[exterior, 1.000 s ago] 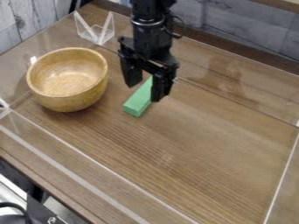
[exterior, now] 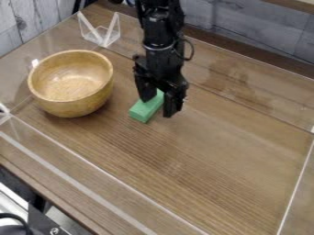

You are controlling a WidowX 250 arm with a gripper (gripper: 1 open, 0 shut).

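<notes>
A green block [exterior: 143, 108] lies on the wooden table, right of the bowl. The black gripper [exterior: 160, 99] is lowered over the block's upper end, its fingers spread on either side; whether they touch the block is unclear. Part of the block is hidden behind the fingers.
A large tan bowl [exterior: 70, 83] sits at the left. A small clear plastic stand [exterior: 102, 30] stands at the upper left. The right and front of the table [exterior: 221, 174] are clear.
The gripper's fingers have drawn somewhat closer together around the upper end of the green block. The block looks to be in about the same place.
</notes>
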